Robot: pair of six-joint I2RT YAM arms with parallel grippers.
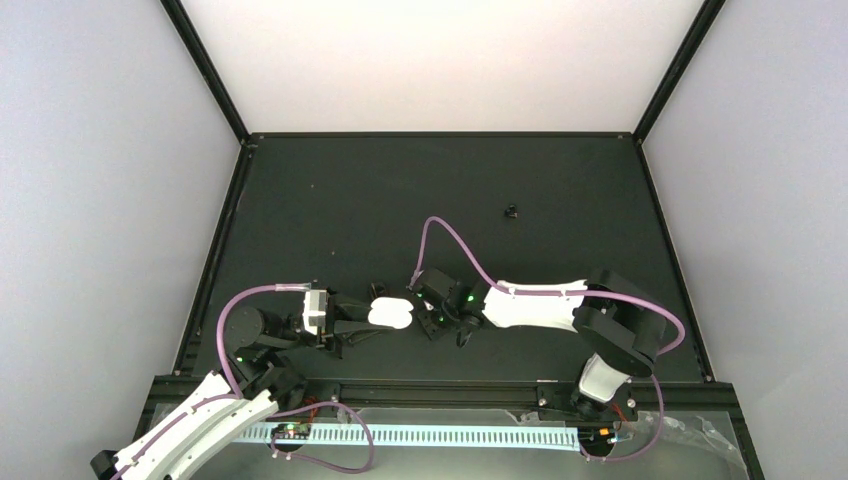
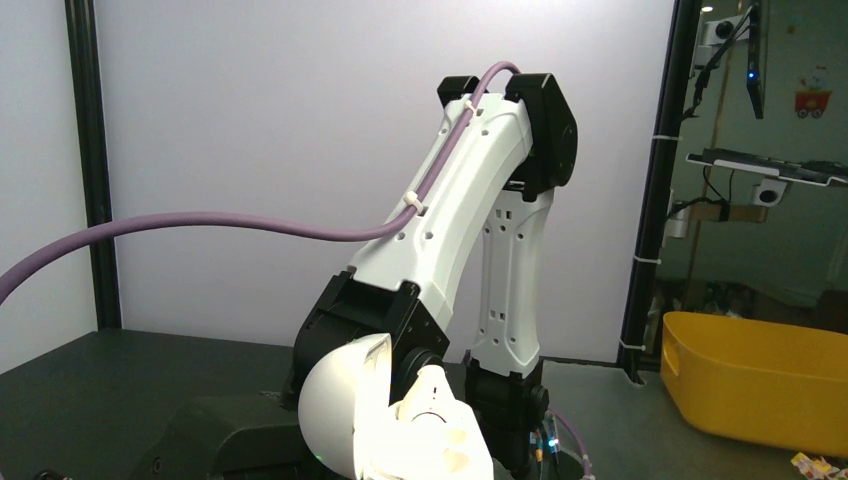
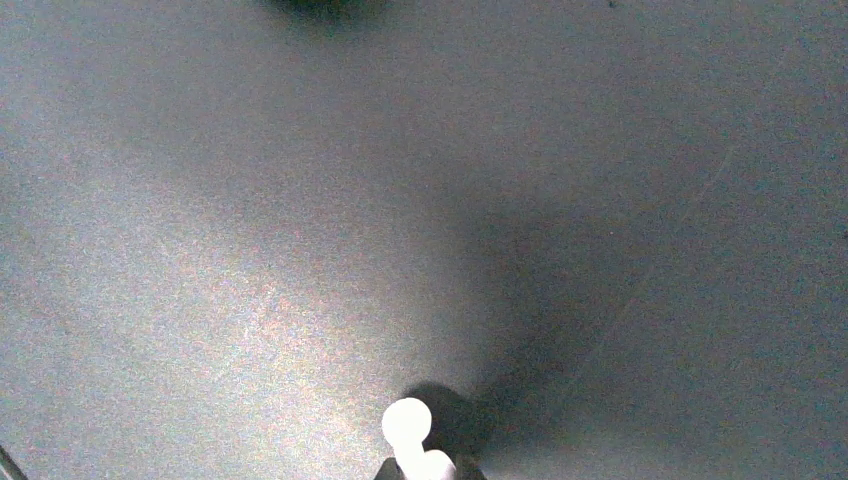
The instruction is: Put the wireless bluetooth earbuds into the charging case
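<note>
The white charging case (image 1: 390, 312) is in my left gripper (image 1: 372, 318), which is shut on it at the table's left-centre. In the left wrist view the case (image 2: 430, 455) has its rounded lid swung up; the left fingers do not show there. Right of the case, my right gripper points down at the table. At the bottom edge of the right wrist view its dark fingertips (image 3: 387, 470) close round a white earbud (image 3: 407, 422), whose round end sticks out past them. From above, the right arm largely covers this earbud.
A small black item (image 1: 511, 212) lies toward the back of the table, and another dark item (image 1: 377, 290) sits just behind the case. The right arm (image 1: 537, 305) reaches across the front right. The table's back half is mostly clear.
</note>
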